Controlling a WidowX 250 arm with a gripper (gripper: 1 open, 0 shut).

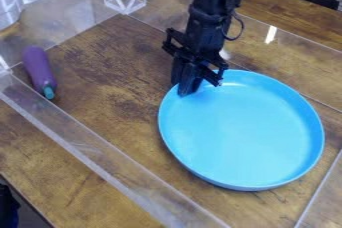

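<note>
A large blue plate (241,132) fills the right middle of the wooden tray floor. The black gripper (190,72) reaches down from the top centre to the plate's upper left rim; its fingertips are dark and overlap the rim, so whether they hold it is unclear. A purple object (39,69) with a teal tip lies apart at the left.
Clear plastic walls (94,142) border the workspace. Bare wood (114,72) lies between the purple object and the plate, and more wood shows at the upper right behind the plate.
</note>
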